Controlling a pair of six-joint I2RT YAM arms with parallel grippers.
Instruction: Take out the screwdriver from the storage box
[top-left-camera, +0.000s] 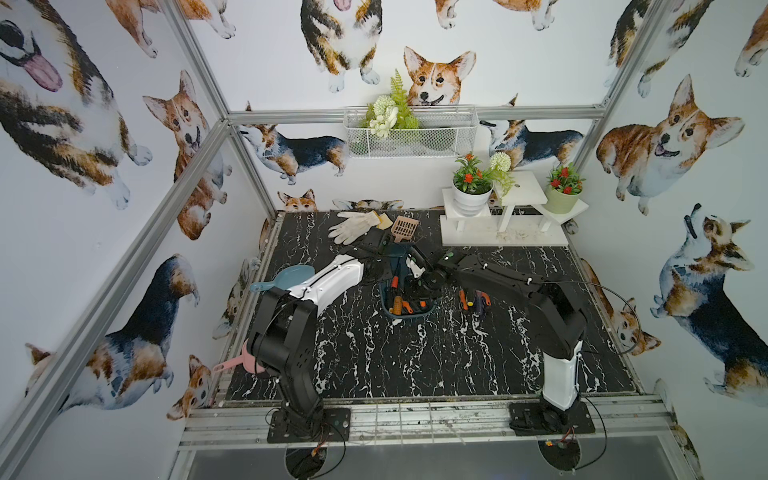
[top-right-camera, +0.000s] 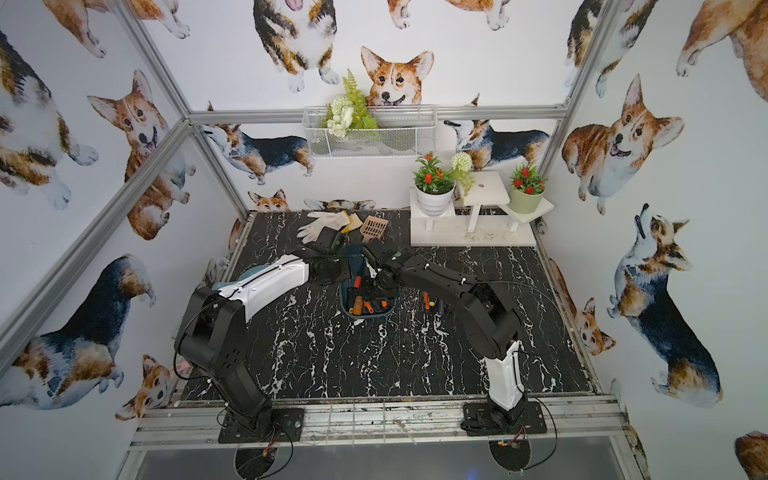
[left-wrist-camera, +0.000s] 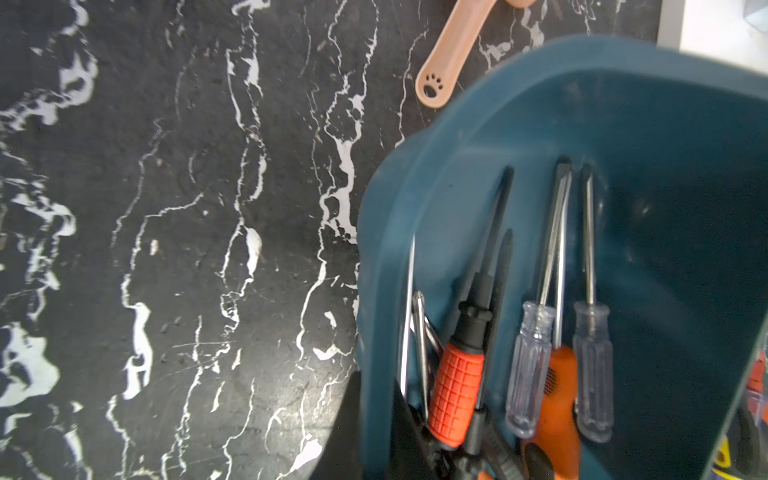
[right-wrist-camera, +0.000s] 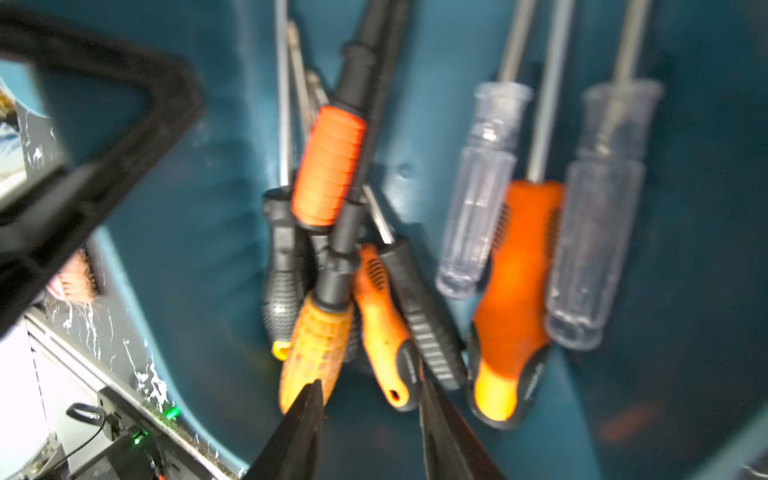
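Note:
The blue storage box (left-wrist-camera: 384, 200) fills much of the left wrist view, with several screwdrivers inside. At the bottom edge, my left gripper is shut on the box's thin left wall. My right gripper points down over the box's inside, its fingers apart and nothing seen between them. Below those fingertips lie a screwdriver with a yellow-orange handle (right-wrist-camera: 315, 344) and a small orange one (right-wrist-camera: 381, 316). A red-handled screwdriver (right-wrist-camera: 328, 168) rests left of centre. Two clear-handled screwdrivers (right-wrist-camera: 478, 200) flank a larger orange one (right-wrist-camera: 512, 296).
Other orange tools (top-left-camera: 464, 299) lie on the table right of the box. Behind it are gloves (top-left-camera: 352, 228) and a slotted scoop (top-left-camera: 405, 228). A white plant stand (top-left-camera: 504, 232) stands back right. The front table is clear.

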